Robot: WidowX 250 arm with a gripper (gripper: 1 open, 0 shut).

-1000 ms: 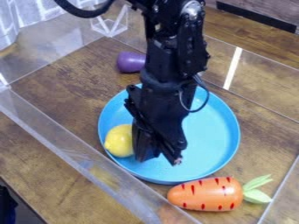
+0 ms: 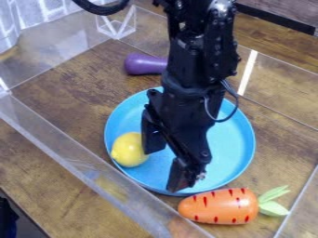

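Observation:
A black robot arm reaches down over a blue plate (image 2: 226, 158) from the top of the camera view, and its gripper (image 2: 172, 149) stands open above the middle of the plate. A yellow round object (image 2: 128, 152) rests on the plate's left side, just left of the gripper's left finger, with nothing seen held between the fingers.
An orange toy carrot (image 2: 218, 207) lies outside the plate at the lower right, and a purple object (image 2: 141, 64) lies behind it at upper left. Clear plastic walls edge the wooden floor (image 2: 71, 93), which is bare on the left.
The gripper's fingers have spread wider and shifted slightly, uncovering more of the yellow object's right side. The plate and carrot look unmoved.

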